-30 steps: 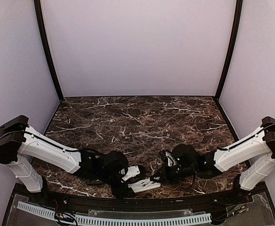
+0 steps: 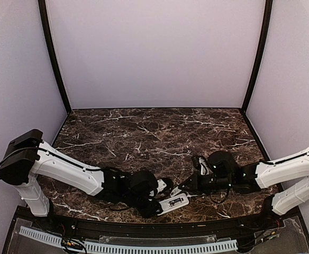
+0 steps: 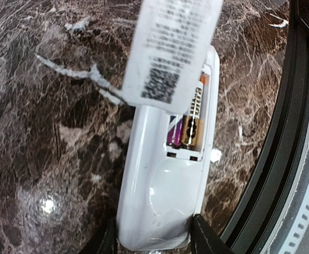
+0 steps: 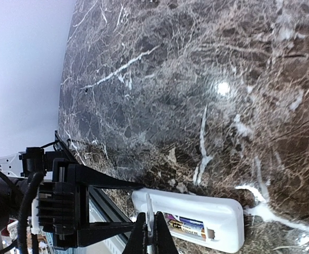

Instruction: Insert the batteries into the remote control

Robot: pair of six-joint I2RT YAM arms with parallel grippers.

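The white remote control (image 3: 160, 185) has its battery compartment facing up. One end of it sits between the fingers of my left gripper, which is shut on it. Inside the compartment a purple battery (image 3: 175, 131) and a gold one (image 3: 190, 124) show side by side; the rest is hidden. My right gripper is shut on a thin white cover (image 4: 150, 211), seen edge-on. In the left wrist view this cover (image 3: 170, 47) shows its printed face, raised above the remote and hiding part of the compartment. The cover stands apart from the remote's opening.
Dark marble tabletop (image 2: 144, 137) lies bare behind the two arms. Along the near side run the black frame bar (image 2: 144, 226) and a white slotted strip (image 2: 160, 247), close to the remote.
The remote and my left gripper have shifted right and slightly away from the near edge. My right gripper has moved away from the near edge with the cover, leaving the compartment more exposed.
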